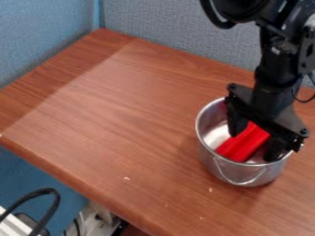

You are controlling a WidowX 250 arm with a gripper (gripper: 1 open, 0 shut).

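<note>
A metal pot [227,171] with a wire handle stands on the right part of the wooden table. A red bar-like object [241,143] lies slanted inside it, on a pale bottom. My black gripper [260,126] is lowered into the pot from the upper right, its fingers over and beside the red object. Whether it is open or closed on the object is hidden.
The table's middle and left are clear. Grey padded walls [172,28] bound it behind and at the left. Cables and a white item lie below the front-left edge.
</note>
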